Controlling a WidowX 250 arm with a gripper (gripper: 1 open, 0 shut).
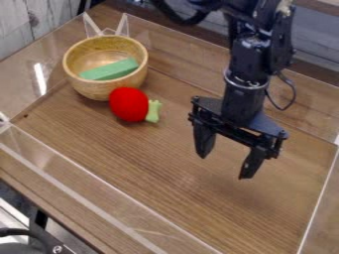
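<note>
My black gripper [225,139] hangs over the right-centre of the wooden table, pointing down with its two fingers spread open and nothing between them. A red strawberry-like object [129,105] with a pale green end lies on the table left of it, apart from the gripper. A yellow bowl [82,47] at the upper left holds a green block [110,69].
The table [159,198] is bare across the front and middle. Its left edge runs along the upper left, beside a light floor or wall. A cable loops at the arm's right.
</note>
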